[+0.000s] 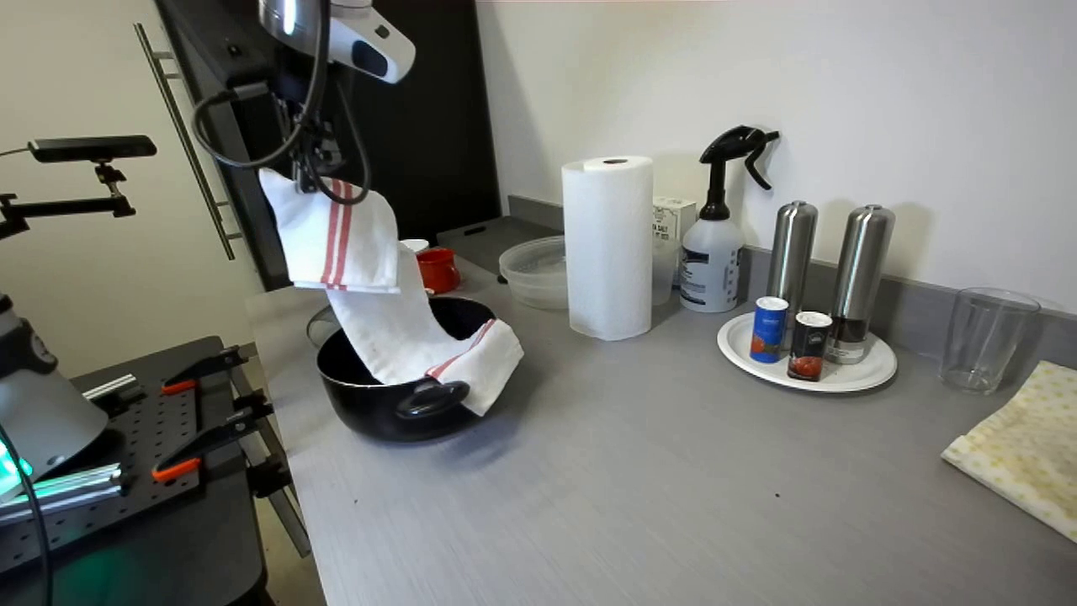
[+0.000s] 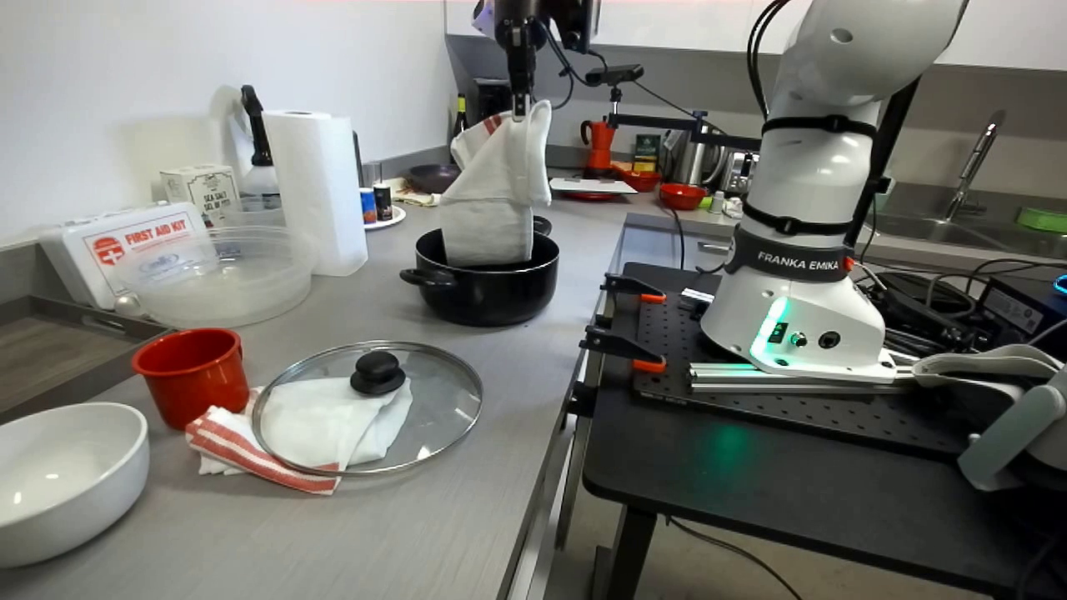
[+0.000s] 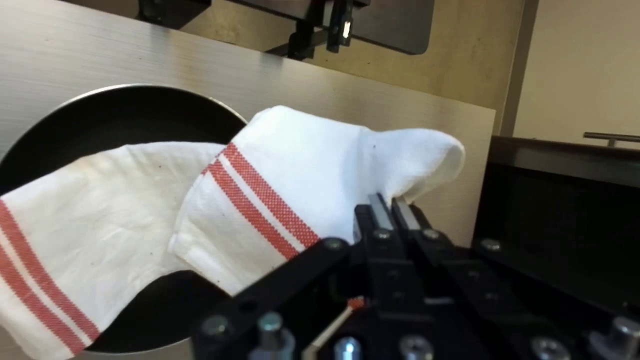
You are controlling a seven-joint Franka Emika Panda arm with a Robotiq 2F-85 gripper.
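A white towel with red stripes [image 1: 389, 318] hangs from my gripper [image 1: 305, 185], which is shut on its upper part above the pot. In the wrist view, the fingertips of the gripper pinch the towel [image 3: 306, 174] near its raised end. Its middle sags into the black pot [image 1: 389, 419], and its far striped end drapes over the rim beside a handle. From the other side, the towel [image 2: 490, 225] drops into the pot [image 2: 490, 295]. How much cloth touches the pot's floor is hidden.
A glass lid [image 2: 430, 420] rests on a second striped towel [image 2: 250, 450], near a red mug [image 2: 195, 375] and a white bowl [image 2: 70, 480]. Behind the pot stand a clear tub [image 1: 535, 273] and a paper towel roll [image 1: 608, 247]. The front counter [image 1: 626, 475] is clear.
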